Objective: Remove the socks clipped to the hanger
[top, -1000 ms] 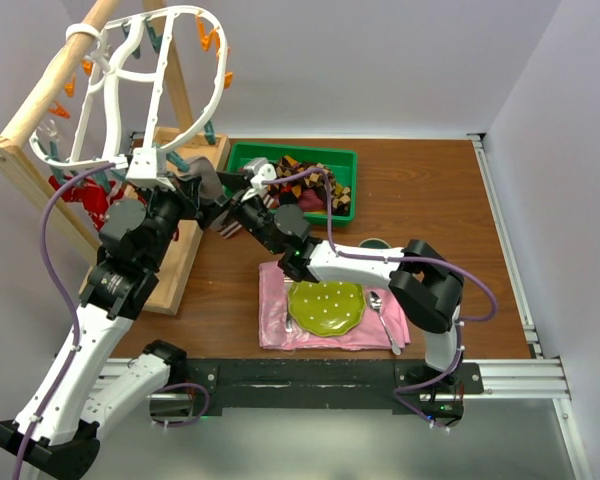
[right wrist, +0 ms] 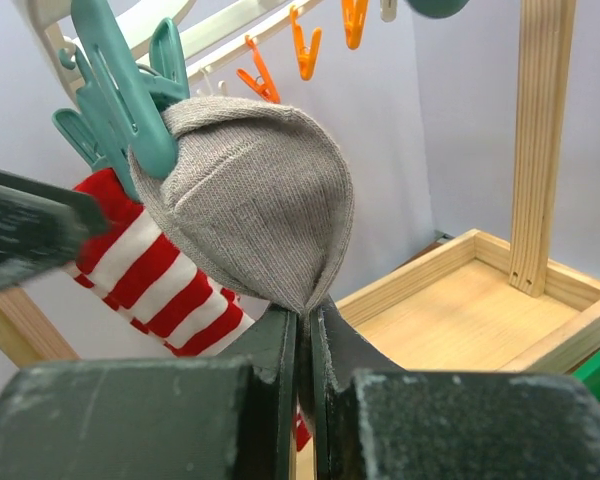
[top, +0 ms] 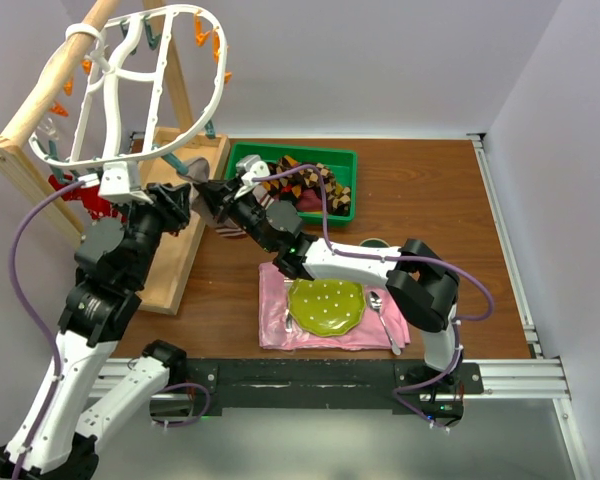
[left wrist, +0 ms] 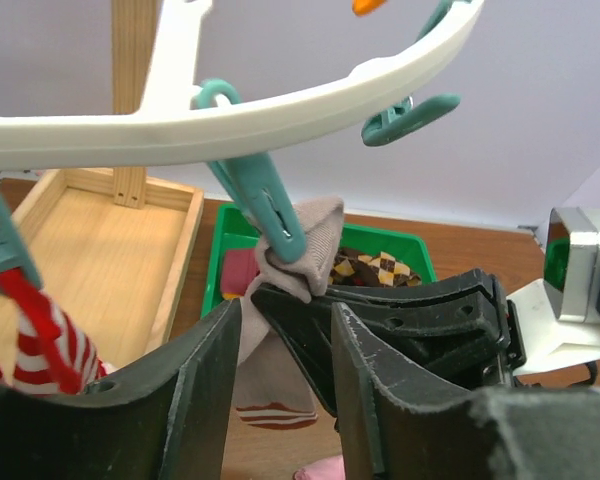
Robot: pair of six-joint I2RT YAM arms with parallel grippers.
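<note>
The grey sock [right wrist: 260, 190] droops from a teal clip [left wrist: 265, 205] on the white hanger [top: 158, 75]; the clip's tip overlaps the sock's top edge. Pinched in my right gripper is a fold of that sock, and its striped end [left wrist: 275, 412] dangles below. My left gripper is open just in front of the clip and sock, its fingers apart with no contact visible. A red-and-white striped sock [right wrist: 155, 265] hangs from another teal clip to the left. In the top view the arms hide much of the grey sock.
A green bin [top: 342, 160] with patterned cloth stands behind the right arm. The hanger's wooden post [right wrist: 540, 140] and tray base [top: 185, 255] are close to both grippers. A green plate [top: 325, 305] lies on a pink cloth. The table's right side is clear.
My left gripper has shifted left, away from the right gripper. Over the last second the right gripper edged left; the grey sock is between its fingers.
</note>
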